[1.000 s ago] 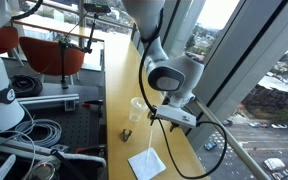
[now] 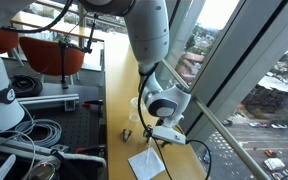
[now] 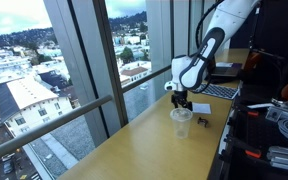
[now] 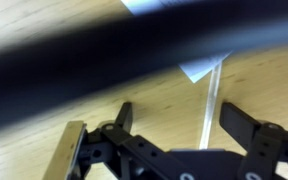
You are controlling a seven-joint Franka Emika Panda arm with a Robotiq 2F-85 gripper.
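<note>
My gripper stands open just above the wooden table, its two fingertips well apart. A thin, pale, straw-like stick (image 4: 211, 105) lies between them in the wrist view, much closer to the right fingertip (image 4: 234, 119). Its upper end meets a white sheet of paper (image 4: 197, 68), while its lower end runs down behind the gripper. In exterior view 1 the paper (image 2: 146, 164) lies near the table's front, beside the gripper (image 2: 160, 140). A clear plastic cup (image 3: 181, 122) stands upright on the table, apart from the gripper (image 3: 180, 101).
A small dark object (image 3: 203, 121) lies near the cup. The window wall (image 3: 149, 50) borders one side of the table. A blurred dark band (image 4: 114, 50) crosses the wrist view and hides part of the paper. Bare table (image 3: 114, 155) stretches away beyond the cup.
My arm has come down toward the table, and the gripper is now lower beside the paper. The cup, the paper and the dark object keep their places.
</note>
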